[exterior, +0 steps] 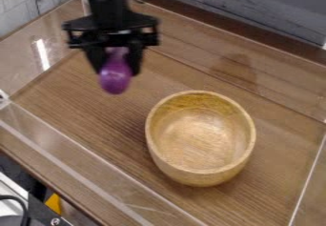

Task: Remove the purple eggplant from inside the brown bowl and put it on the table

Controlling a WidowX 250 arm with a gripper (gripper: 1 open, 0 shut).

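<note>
The purple eggplant (117,72) hangs upright under my gripper (118,54), which is shut on its upper end. Both are at the upper left of the camera view, over bare wooden table and clear of the bowl. Blur softens the eggplant's outline, and the fingertips partly hide its top. To the right stands the brown bowl (201,168), empty inside. How high the eggplant hangs above the wood cannot be told exactly.
Bare table (95,115) stretches below the eggplant and left of the bowl. Cables (15,206) and a yellow item lie off the table's lower left edge.
</note>
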